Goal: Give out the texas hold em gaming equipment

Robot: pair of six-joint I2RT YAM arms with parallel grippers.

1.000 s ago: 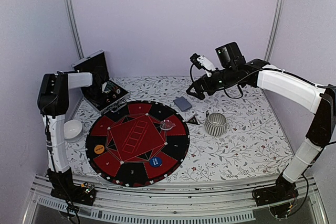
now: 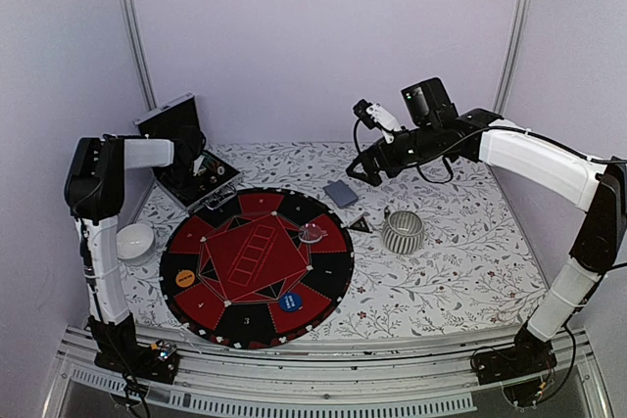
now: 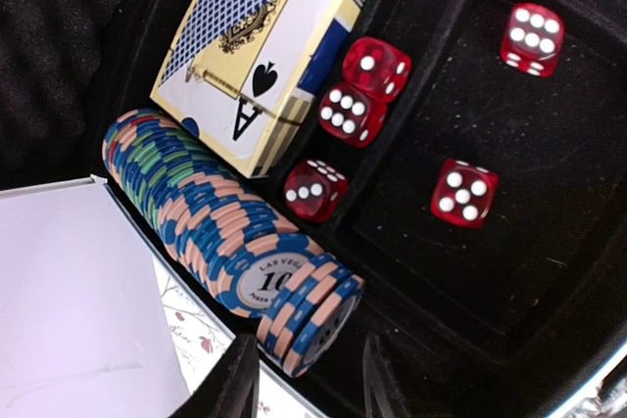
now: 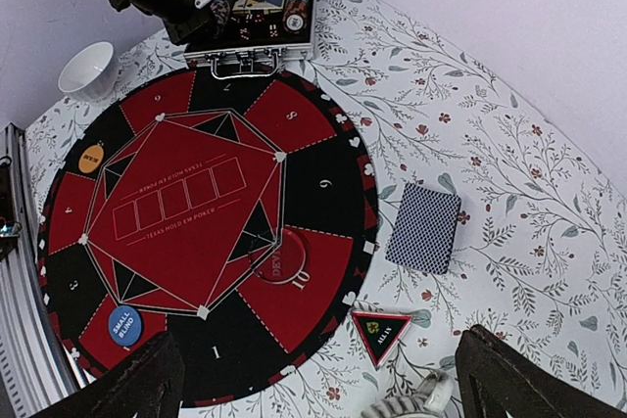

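Note:
In the left wrist view a row of poker chips (image 3: 201,203) lies along one side of the black case (image 3: 411,310), its near end a few tilted blue-and-peach chips (image 3: 309,315). Over that end sits my left gripper, fingers part open, nothing visibly held. A boxed card deck (image 3: 265,56) and several red dice (image 3: 465,193) share the case. My right gripper hangs open above the table, empty. The round poker mat (image 2: 257,266) carries a blue small blind disc (image 2: 290,301), an orange disc (image 2: 185,278) and a clear dealer disc (image 4: 278,256).
Right of the mat are a card stack (image 2: 341,193), a black all-in triangle (image 4: 380,332) and a striped container (image 2: 403,232). At the left stands a white bowl (image 2: 135,242). The table's right side is otherwise clear. The case's raised lid (image 2: 168,116) stands behind my left gripper.
My left gripper has shifted slightly to the right, toward the front and up over the case. The right arm and the items on the table look unmoved.

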